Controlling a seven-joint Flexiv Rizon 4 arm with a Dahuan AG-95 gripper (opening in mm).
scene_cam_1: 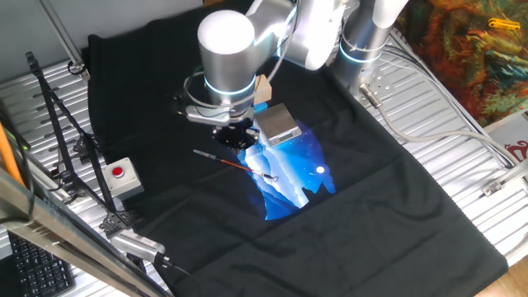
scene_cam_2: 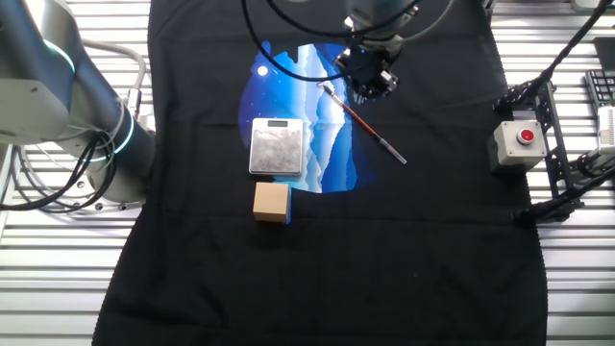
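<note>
My gripper (scene_cam_1: 237, 137) hangs over the cloth near the edge of a blue mountain picture (scene_cam_1: 290, 165); in exterior view 2 the gripper (scene_cam_2: 371, 85) is by the picture's right side. Its fingers are dark and small, so whether they are apart or together is unclear. A thin orange-brown rod (scene_cam_2: 363, 123) with a grey end lies partly on the picture. A silver scale (scene_cam_2: 277, 147) with a small display rests on the picture, and a tan box (scene_cam_2: 271, 202) stands beside it. The arm partly covers the box (scene_cam_1: 262, 87) in exterior view 1.
A black cloth (scene_cam_2: 384, 259) covers the table, with wide bare areas. The red-button box (scene_cam_2: 517, 144) sits near a black frame (scene_cam_2: 553, 144) at the cloth's edge. A keyboard (scene_cam_1: 40, 262) lies off the cloth.
</note>
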